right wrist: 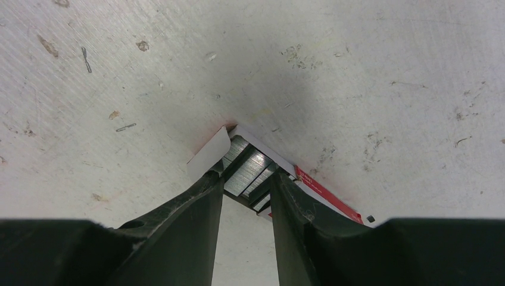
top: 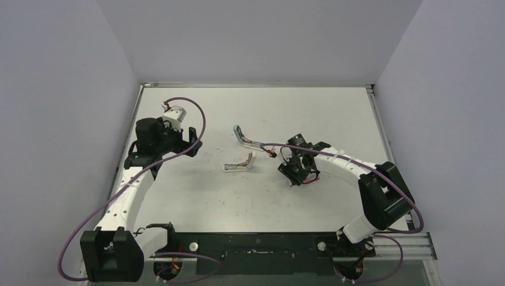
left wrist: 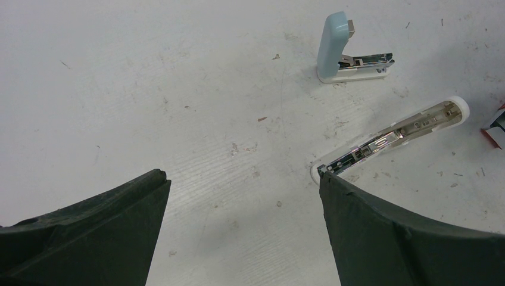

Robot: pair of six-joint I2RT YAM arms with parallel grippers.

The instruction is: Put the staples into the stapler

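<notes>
Two staplers lie opened on the table: a light-blue one (top: 238, 134) at upper middle and a white one (top: 235, 168) below it. In the left wrist view the blue stapler (left wrist: 330, 47) and white stapler (left wrist: 452, 113) show metal channels. My left gripper (top: 193, 140) hangs open and empty at the left of the table. My right gripper (top: 292, 176) is low right of the white stapler, fingers part open over a small red-and-white box of staple strips (right wrist: 250, 173), its flap raised. Whether the fingertips grip a strip is unclear.
The white table (top: 256, 208) is clear at the back and front middle. Grey walls border both sides and the back. Purple cables run over both arms. Small stray bits, some looking like staples, are scattered on the surface.
</notes>
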